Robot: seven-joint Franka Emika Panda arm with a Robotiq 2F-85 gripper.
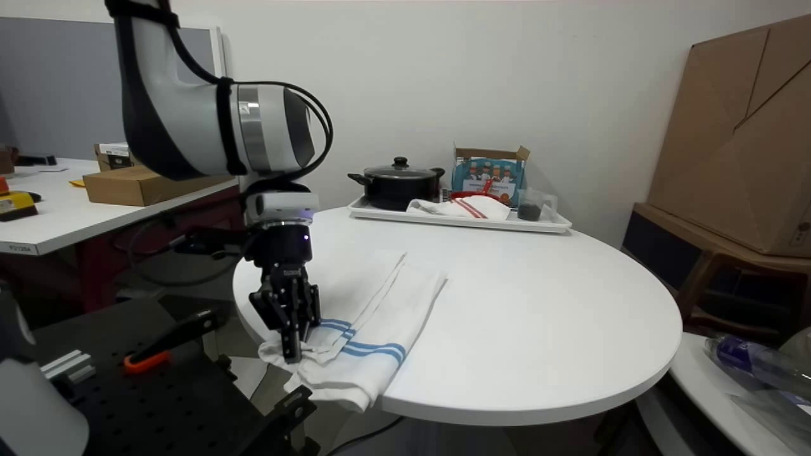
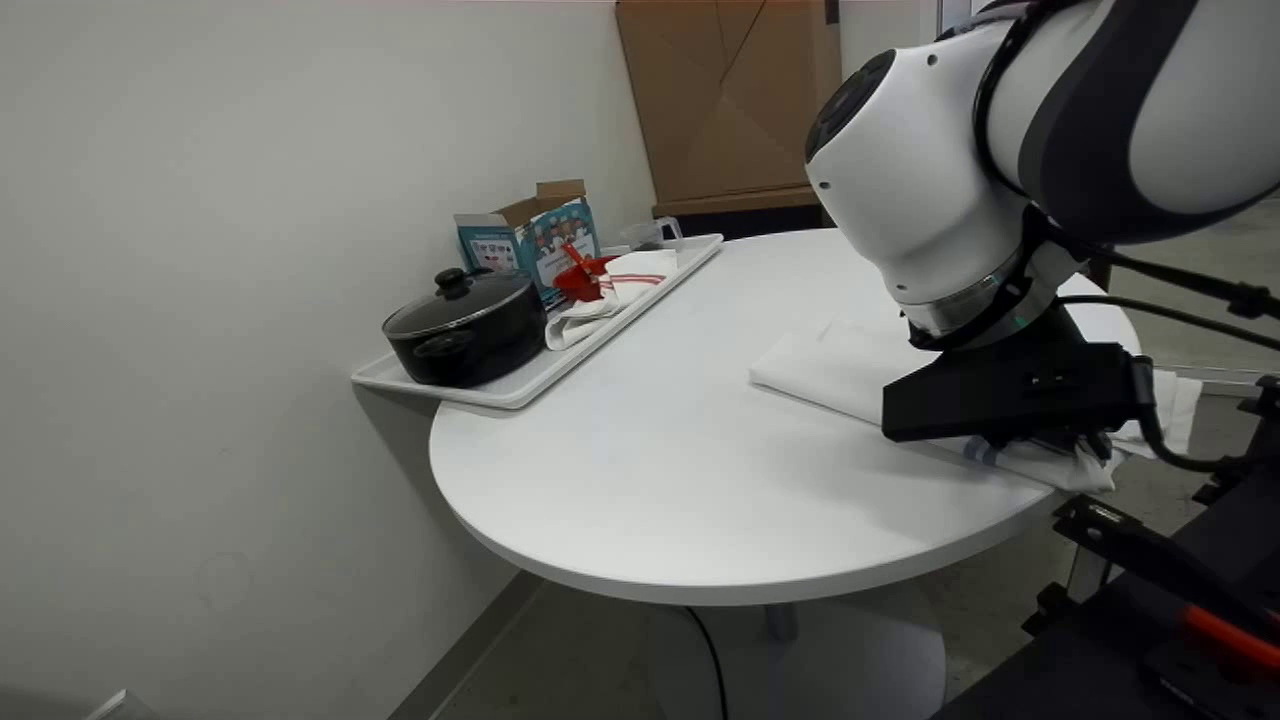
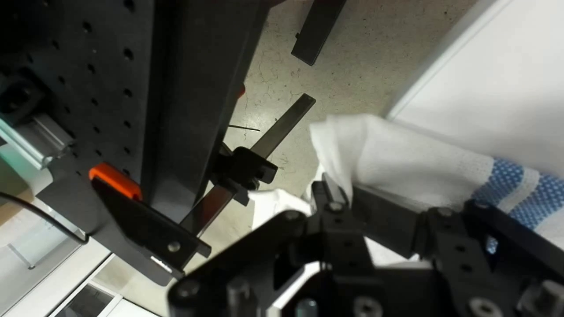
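A folded white towel with blue stripes [image 1: 377, 315] lies over the near left edge of the round white table, part of it hanging past the rim. At the towel's edge, my gripper [image 1: 296, 346] points down and is shut on the cloth. In the wrist view, white cloth [image 3: 338, 148] rises between and around the dark fingers, and the blue stripes lie to the right. In exterior view 2, the arm and gripper body hide much of the towel [image 2: 828, 372].
At the table's back, a white tray [image 1: 456, 218] holds a lidded black pot [image 1: 399, 185], a red-striped cloth [image 1: 471, 206], a box [image 1: 490, 171] and a clear cup [image 1: 532, 205]. The table's middle and right are bare. A black mounting surface [image 1: 152, 395] stands near the gripper.
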